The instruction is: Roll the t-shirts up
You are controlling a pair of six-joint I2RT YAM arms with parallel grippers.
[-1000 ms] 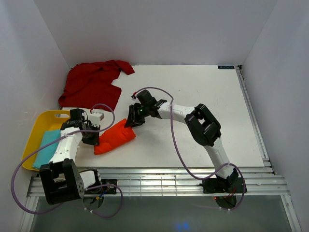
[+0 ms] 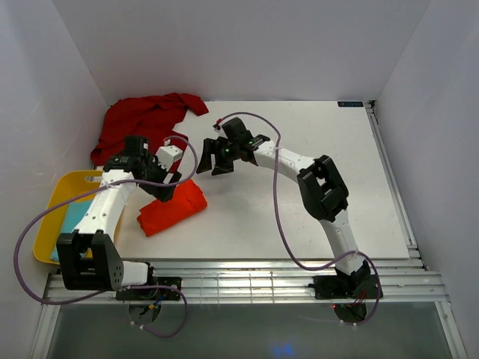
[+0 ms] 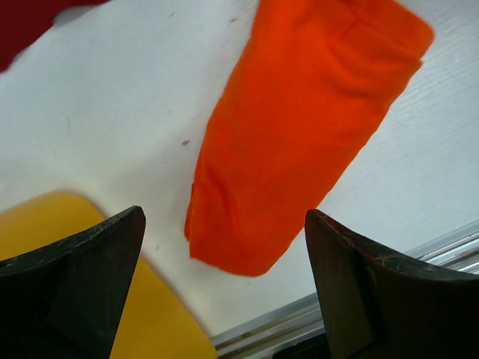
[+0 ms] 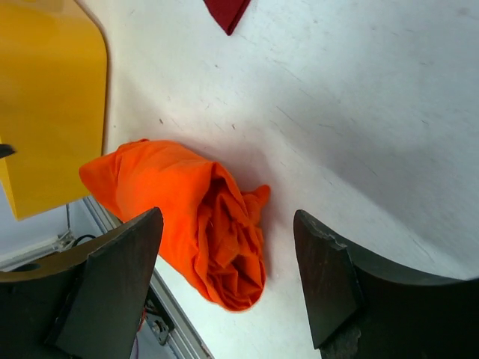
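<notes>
An orange T-shirt (image 2: 168,213) lies folded into an oblong on the white table, bottom left; in the right wrist view its near end (image 4: 228,247) is bunched and creased. My left gripper (image 2: 166,182) hangs open above the shirt; in the left wrist view the whole oblong (image 3: 284,142) shows beyond its empty fingers. My right gripper (image 2: 215,158) is open above the table, up and right of the shirt, with nothing between its fingers.
A dark red cloth (image 2: 135,123) lies at the back left. A yellow bin (image 2: 52,221) with light blue fabric (image 2: 73,217) inside stands at the left edge. The table's right part (image 2: 352,179) is clear.
Both grippers have moved off the orange shirt, the left one up and rightward, the right one to the right. About a second ago both were at the shirt's ends; the shirt now lies flatter.
</notes>
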